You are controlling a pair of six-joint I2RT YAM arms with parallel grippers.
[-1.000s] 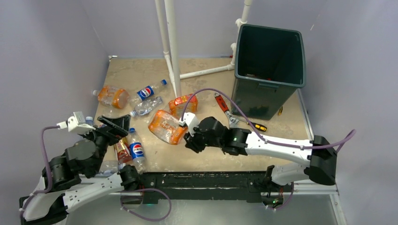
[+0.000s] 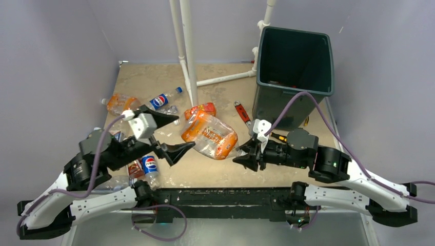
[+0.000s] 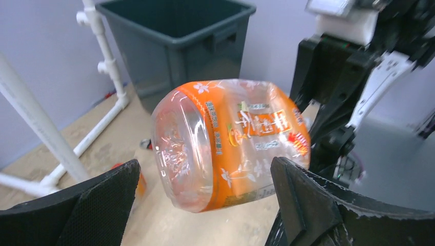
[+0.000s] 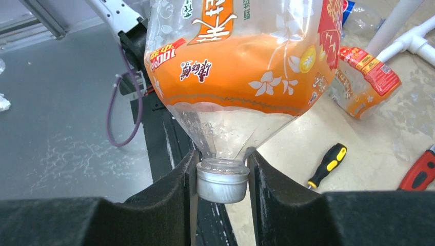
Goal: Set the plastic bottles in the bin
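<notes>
A clear bottle with an orange label [image 2: 210, 134] hangs above the table, with its white cap [image 4: 222, 180] between the fingers of my right gripper [image 2: 250, 156], which is shut on it. Its base points at my left gripper [image 2: 187, 134], which stands open a short way left of it, nothing between its fingers. The left wrist view shows this bottle [image 3: 231, 143] beyond the open fingers. The dark green bin [image 2: 293, 84] stands at the back right. Other bottles lie on the table: an orange-labelled one [image 2: 123, 104], Pepsi bottles [image 2: 165, 99] [image 2: 150, 166], and a crushed orange-red one [image 2: 201, 109].
White pipes [image 2: 188, 56] rise at the back middle, one [image 2: 225, 79] running along the table to the bin's left. A red-handled tool [image 2: 241, 111] lies between pipes and bin, and a yellow-black screwdriver [image 4: 328, 163] in front of the bin. The table's front middle is clear.
The right gripper has lifted the orange-labelled bottle and carried it to the right, toward the camera. My left arm has swung right from the left edge and its fingers have spread open.
</notes>
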